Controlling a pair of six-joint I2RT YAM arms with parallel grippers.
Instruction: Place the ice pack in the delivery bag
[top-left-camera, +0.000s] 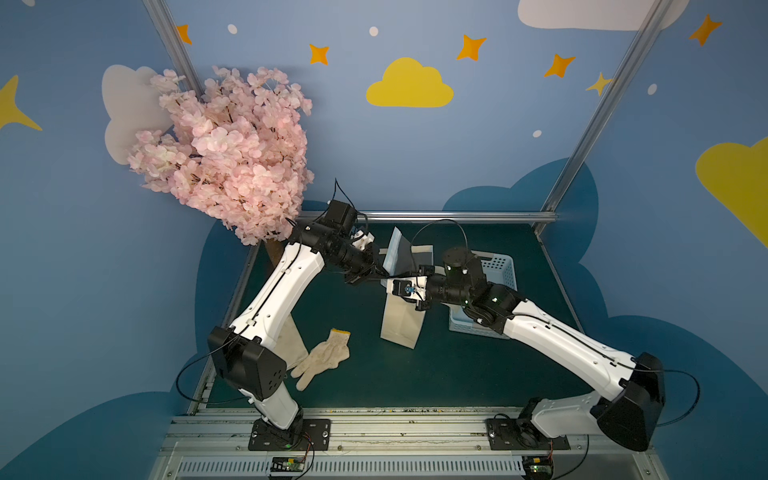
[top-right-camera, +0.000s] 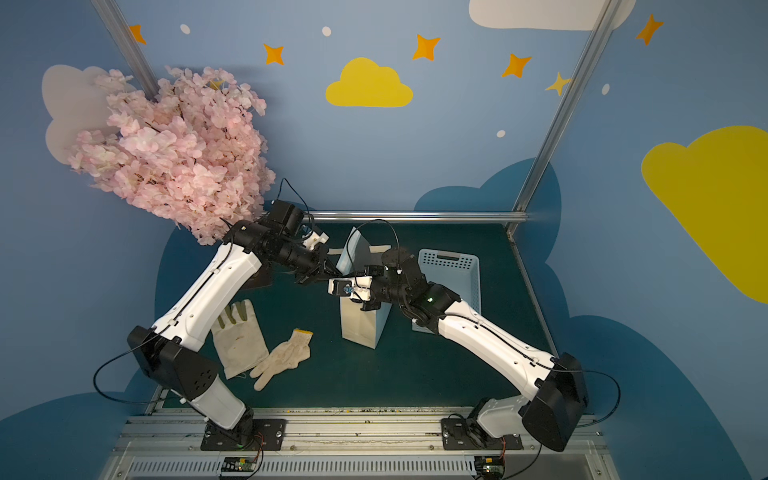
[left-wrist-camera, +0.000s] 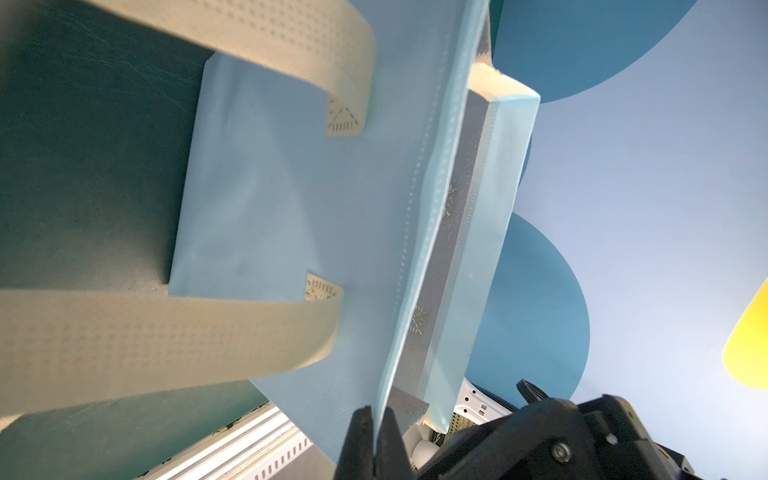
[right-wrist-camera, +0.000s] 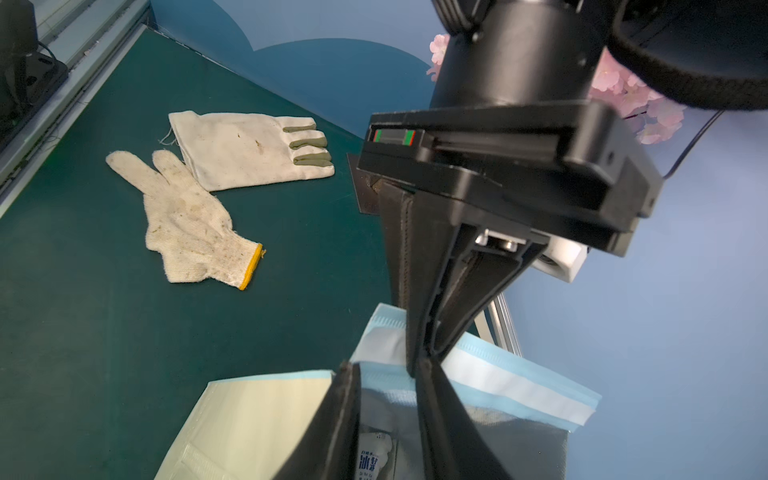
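Note:
The delivery bag (top-left-camera: 402, 320) stands upright with its mouth spread; its outer face (left-wrist-camera: 312, 176) looks light blue in the left wrist view. My left gripper is shut on the bag's rim at one corner. Between the right wrist view's two separated fingers, the ice pack (right-wrist-camera: 373, 456), white with blue lettering, shows low inside the grey-lined bag, mostly hidden. My right gripper is part open over the mouth, close to the left gripper's tips. The blue rim passes behind its gap; whether it lies between the fingers is unclear.
Two work gloves (right-wrist-camera: 192, 220) lie on the green table left of the bag. A light blue basket (top-right-camera: 460, 276) stands to its right, partly behind the right arm. The pink blossom tree (top-left-camera: 240, 144) fills the back left. Bare table lies in front.

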